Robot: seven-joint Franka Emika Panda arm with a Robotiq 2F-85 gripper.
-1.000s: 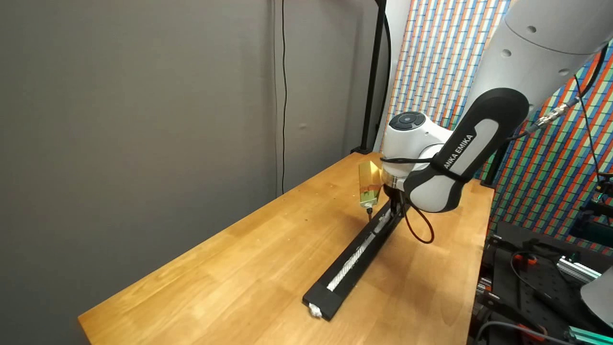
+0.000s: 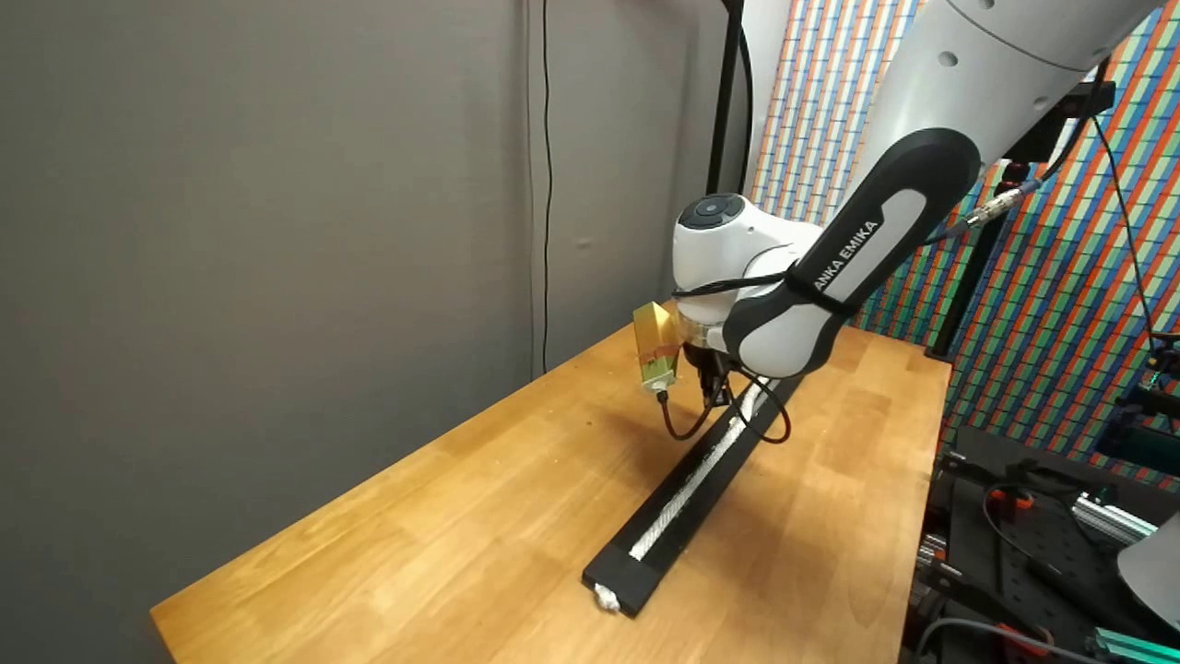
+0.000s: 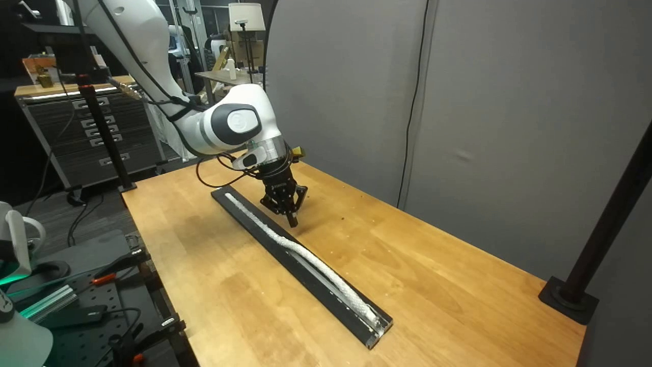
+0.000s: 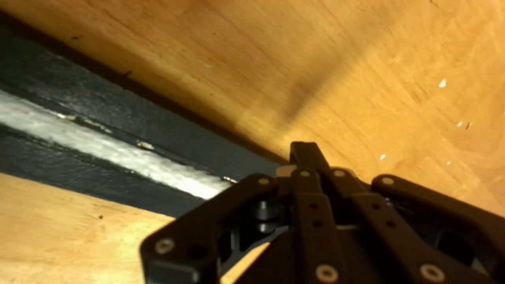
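Observation:
A black channel [image 3: 250, 229] lies lengthwise on the wooden table, with a white rope [image 3: 316, 263] along it. In exterior view 2 the rope's far part runs within the groove, while its nearer part lies off to one side, leaving bare groove visible. At one end in exterior view 1 a short rope end [image 2: 606, 598] sticks out of the channel [image 2: 625, 574]. My gripper [image 3: 293, 221] hangs just above the table beside the channel, fingers pointing down. Its fingers [image 4: 307, 156] are together in the wrist view, and nothing shows between them.
A black post on a square base [image 3: 568, 299] stands at one table corner. Grey panels [image 2: 277, 221] line one long side of the table [image 2: 442, 509]. A cluttered black cart [image 2: 996, 575] adjoins the opposite side. The tabletop on both sides of the channel is mostly clear.
In exterior view 1 the arm has moved left and up, from over the channel to beside it. The channel has stayed put.

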